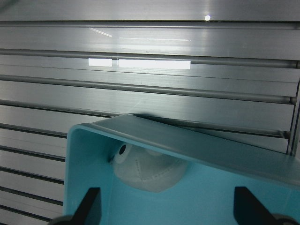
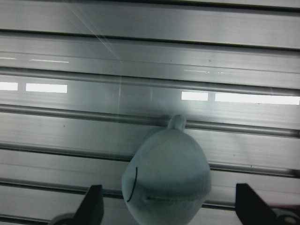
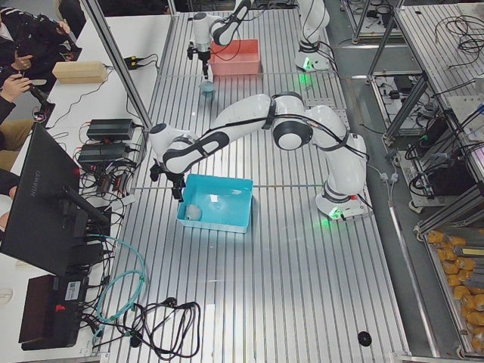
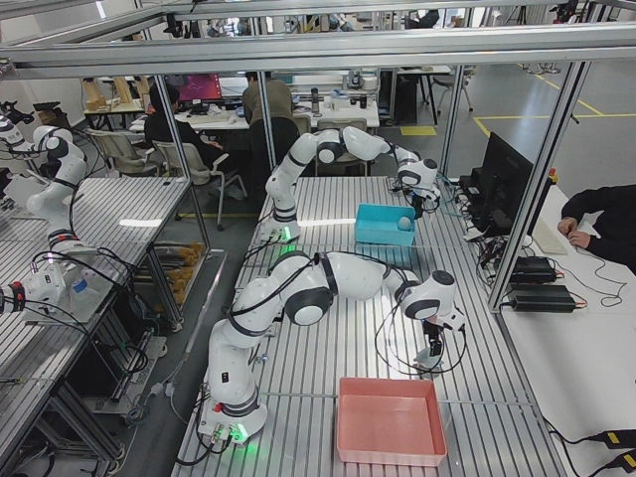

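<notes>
A grey-blue plush toy (image 1: 150,168) with a black-and-white eye lies inside the blue bin (image 3: 227,197) at its corner. My left gripper hangs over that bin, open, its two fingers apart with nothing between them. A second round grey-blue plush (image 2: 166,178) with a small tab on top lies on the slatted table outside the pink bin (image 4: 391,412). My right gripper is just above this toy, open, with a finger on either side of it; whether they touch it cannot be told.
The slatted aluminium table (image 3: 265,295) is clear around the bins apart from loose cables at the near left and the second plush. A black monitor (image 3: 41,197) and power boxes stand along the left edge. A metal upright rises beside each arm.
</notes>
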